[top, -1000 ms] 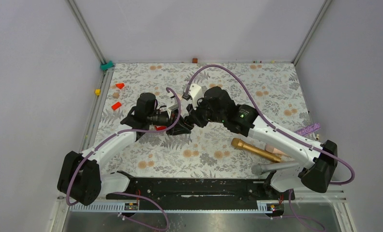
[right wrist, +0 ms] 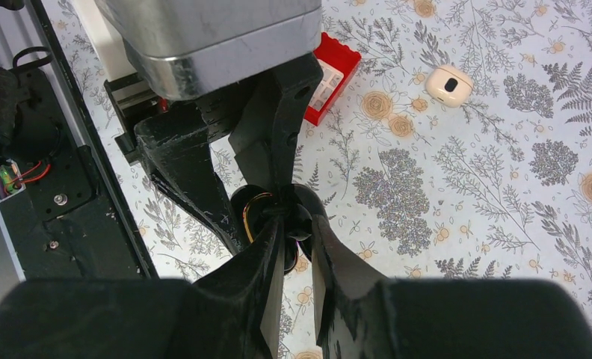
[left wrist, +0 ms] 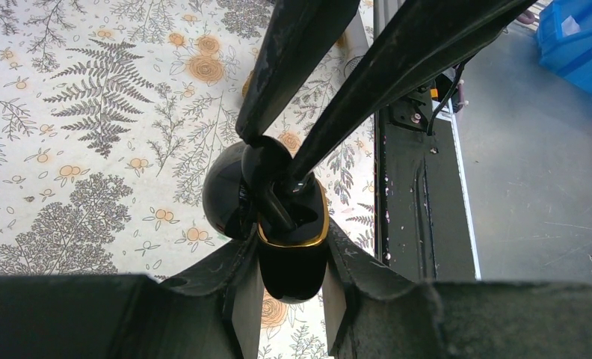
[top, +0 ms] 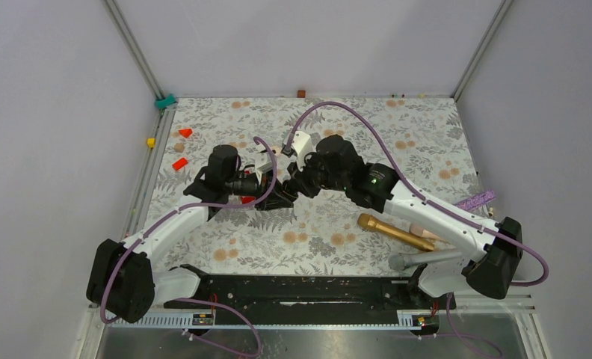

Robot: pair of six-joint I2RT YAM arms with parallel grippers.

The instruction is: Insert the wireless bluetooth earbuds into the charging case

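A black charging case with gold trim (left wrist: pixel 291 265) is held in my left gripper, which is shut on it; its lid (left wrist: pixel 222 187) stands open. A black earbud (left wrist: pixel 267 168) is at the case's opening, in the fingers of my right gripper, shut on it. Whether it is fully seated cannot be told. In the top view, both grippers, left (top: pixel 274 196) and right (top: pixel 300 187), meet over the middle of the table, largely hiding the case.
A cream case (right wrist: pixel 448 86) and a red tray (right wrist: pixel 327 90) lie on the patterned table. A gold microphone (top: pixel 390 232) and other rods lie at the front right. The back of the table is mostly clear.
My left arm has shifted very slightly toward the front of the table. The right arm looks almost unchanged.
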